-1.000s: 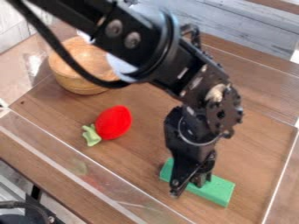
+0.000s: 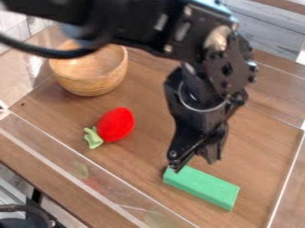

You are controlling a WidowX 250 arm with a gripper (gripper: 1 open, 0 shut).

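Note:
My black gripper (image 2: 191, 158) hangs over the tabletop, its fingertips just above and behind the left end of a green rectangular block (image 2: 205, 189), which lies flat near the front right. I cannot clearly see how far apart the fingers are, or anything held between them. A red strawberry-like piece (image 2: 116, 125) with a pale green top lies left of the gripper.
A round wooden bowl (image 2: 89, 75) stands at the back left, partly behind the arm. The wooden table (image 2: 143, 169) has clear edging along the front left and right. The middle and back right are mostly bare.
The gripper has risen away from the green block, which now shows more fully. The block and red piece lie where they were.

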